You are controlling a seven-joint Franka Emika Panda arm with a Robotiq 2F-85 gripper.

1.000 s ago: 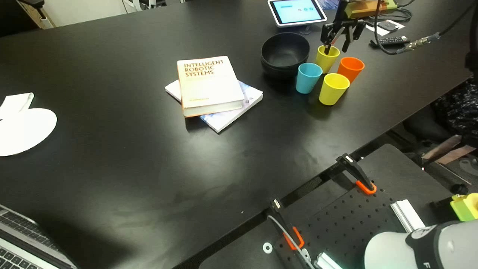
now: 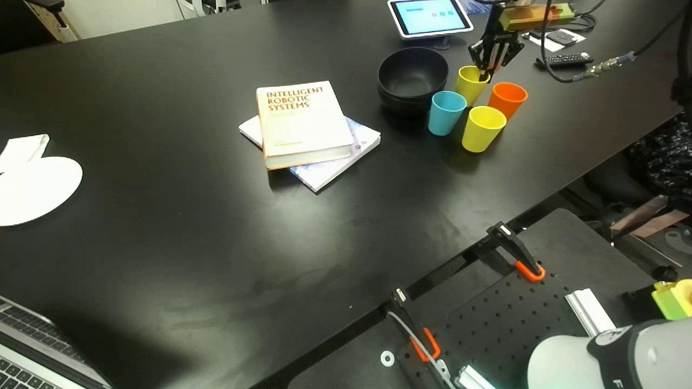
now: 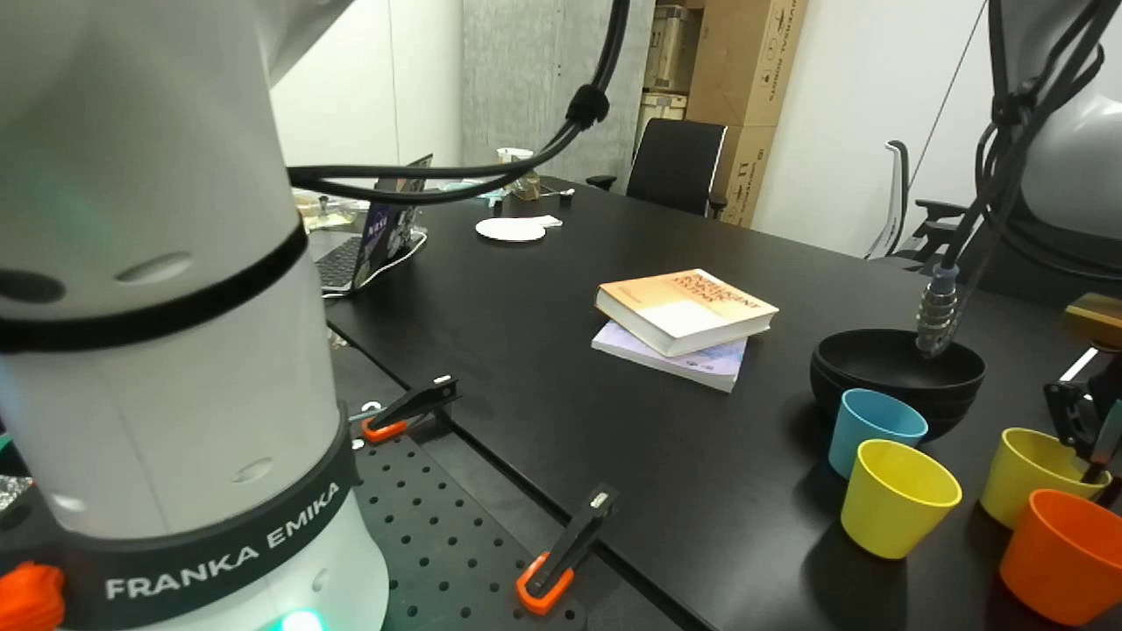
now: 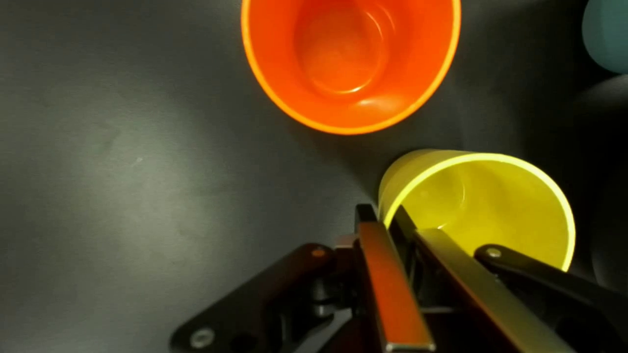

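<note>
In the wrist view, my gripper is shut on the rim of a yellow cup (image 4: 500, 200), one finger inside the cup and the other outside. The cup looks slightly tilted there. Exterior view 1 has this yellow cup (image 2: 470, 87) at the back of a cup cluster, the gripper (image 2: 487, 76) reaching down to its rim. Around it stand an orange cup (image 2: 507, 98), a second yellow cup (image 2: 483, 129) and a blue cup (image 2: 446, 113). In exterior view 2 the held cup (image 3: 1031, 478) is partly covered by the orange cup (image 3: 1068, 557).
Black stacked bowls (image 2: 413, 78) stand close beside the cups. Behind them is a tablet (image 2: 431, 16); a remote (image 2: 569, 59) lies to the right. Two stacked books (image 2: 305, 123) sit mid-table. The table's front and left middle are clear, with a white plate (image 2: 35, 191) far left.
The gripper's fingers have gone from open to shut, closing on the rear yellow cup's rim. That cup has shifted very slightly; the other cups, bowls and books have stayed put.
</note>
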